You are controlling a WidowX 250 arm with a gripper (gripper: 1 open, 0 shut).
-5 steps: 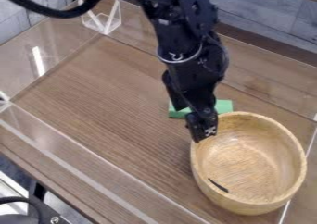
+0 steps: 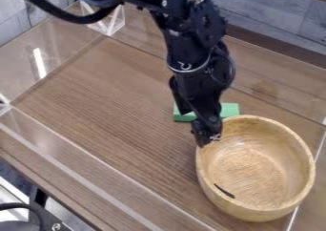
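My black gripper [image 2: 196,116] hangs open over a green object [image 2: 230,110], just behind a round wooden bowl [image 2: 265,185]. The arm hides part of the green object. A thin dark item lies in the bowl at its lower left; it is too small to identify.
The wooden tabletop [image 2: 102,111] is mostly clear on the left. A wall of grey planks stands at the back, and a clear plastic piece sits at the back left. Dark cable shows at the lower left corner.
The gripper has shifted slightly over the last second, near the green object. The bowl and green object look unmoved.
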